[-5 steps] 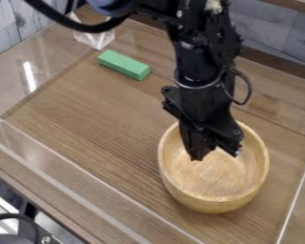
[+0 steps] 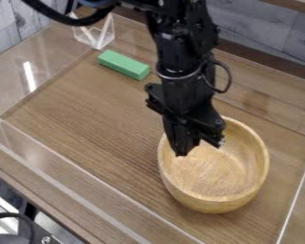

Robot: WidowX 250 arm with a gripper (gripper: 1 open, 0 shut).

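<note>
The black robot arm reaches down from the top centre, its gripper (image 2: pixel 178 143) hanging over the left rim of a round tan bowl (image 2: pixel 225 176). Whether the fingers are open or shut is hard to tell, and I see nothing clearly between them.
A green block (image 2: pixel 123 64) lies at the back left beside a clear plastic piece (image 2: pixel 94 30). The wooden table (image 2: pixel 79 133) is bare on the left. A black cable curves at the bottom left corner.
The gripper has shifted slightly left and up, from over the bowl's interior toward its left rim. The bowl has not visibly moved.
</note>
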